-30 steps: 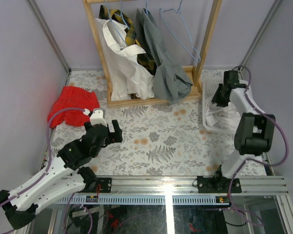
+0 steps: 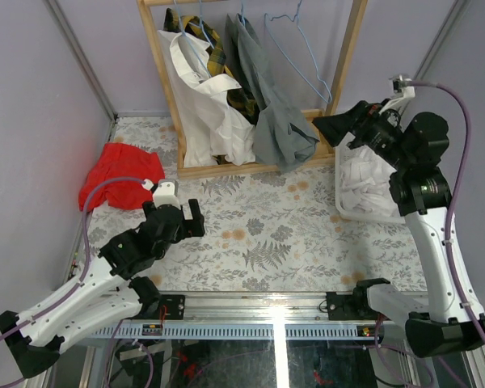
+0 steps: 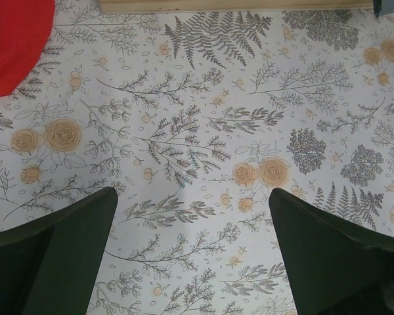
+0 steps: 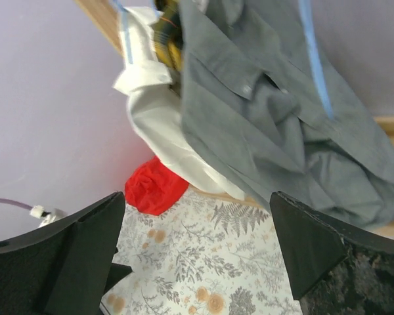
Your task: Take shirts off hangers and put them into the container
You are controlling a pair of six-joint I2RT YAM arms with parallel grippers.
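On the wooden rack hang a white shirt, a dark plaid shirt and a grey shirt, which also fills much of the right wrist view. To their right an empty blue hanger hangs from the rack. My right gripper is raised beside the rack's right post, open, apart from the grey shirt. Its fingers have nothing between them. Low over the patterned tabletop, my left gripper stands open and empty, its fingers spread wide.
A red cloth lies on the table at the left. At the right, a white bin holds white cloth, partly behind my right arm. The wooden rack stands at the back. The middle of the patterned tabletop is clear.
My right arm has risen out of the white bin and swung left toward the rack's right post. The left arm has hardly moved, and the hanging shirts look the same.
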